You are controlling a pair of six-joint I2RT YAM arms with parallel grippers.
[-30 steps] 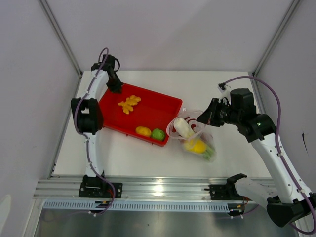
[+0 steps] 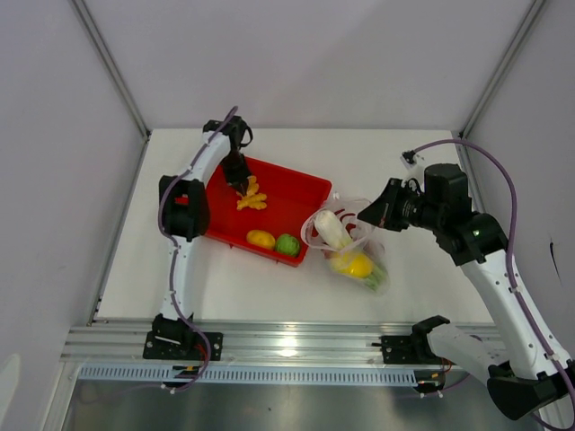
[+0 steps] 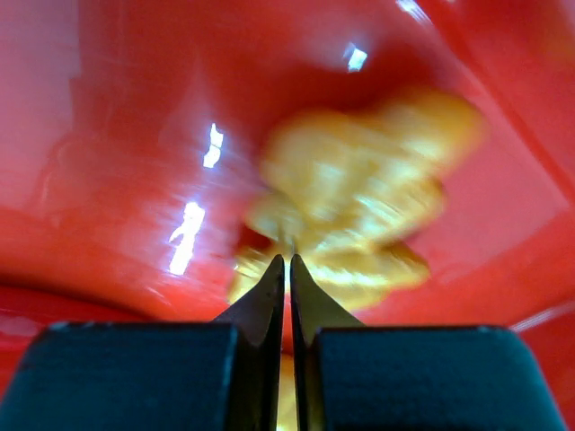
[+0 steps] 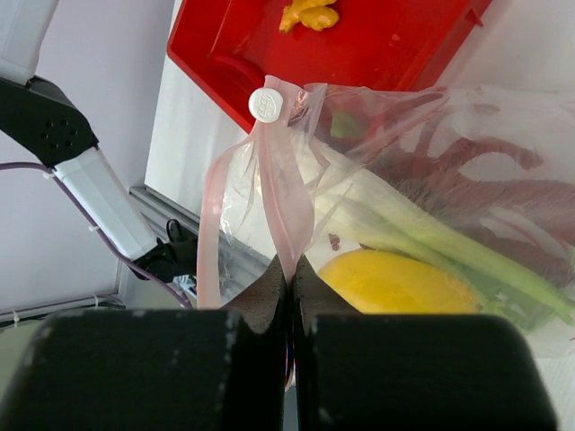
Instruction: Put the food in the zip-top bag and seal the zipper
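Observation:
Golden nugget-like food pieces [image 2: 252,199] [image 3: 359,189] lie in the red tray [image 2: 296,193]. My left gripper [image 2: 241,189] is shut, its tips right at them; nothing clearly shows between the fingers. The zip top bag [image 2: 364,269] [image 4: 485,206] stands open, holding a white long vegetable [image 2: 331,229], a yellow item [image 4: 395,283] and green stalks. My right gripper [image 2: 384,215] is shut on the bag's zipper edge, by the white slider [image 4: 266,105].
A yellow piece [image 2: 260,239] and a round green one [image 2: 287,245] sit in the tray's front right. The white table [image 2: 153,287] is clear behind and in front of the tray.
The left gripper has moved right and down into the tray onto the golden pieces, which look slightly shifted. The right gripper is nearly still.

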